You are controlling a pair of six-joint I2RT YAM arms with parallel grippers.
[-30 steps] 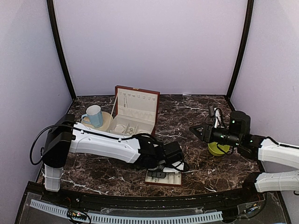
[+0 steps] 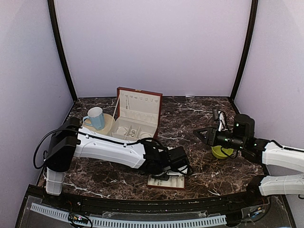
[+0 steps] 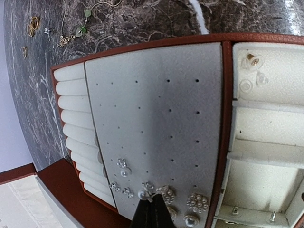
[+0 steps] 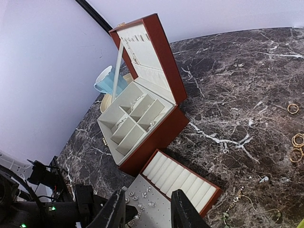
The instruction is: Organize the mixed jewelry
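Note:
My left gripper is shut, its tips low over the grey earring panel (image 3: 156, 118) of the jewelry tray. A small pearl-and-silver earring (image 3: 144, 194) sits right at those tips; whether it is pinched I cannot tell. Close by on the panel are a pearl cluster earring (image 3: 197, 203), a pearl drop earring (image 3: 125, 171) and several others. In the right wrist view, the open right gripper has nothing between its fingers. The jewelry box (image 4: 152, 137) stands open behind the tray, with a necklace (image 2: 127, 102) hanging in its lid.
Gold rings (image 4: 297, 145) and a green-leaf bracelet (image 4: 242, 199) lie loose on the marble table. White ring rolls (image 3: 78, 107) and lined compartments (image 3: 270, 118) flank the panel. A blue mug (image 2: 96, 118) stands at left; a yellow-green bowl (image 2: 219, 152) sits beneath the right arm.
The left arm has shifted slightly to the right over the tray. The right arm is almost still, and the box stands where it was.

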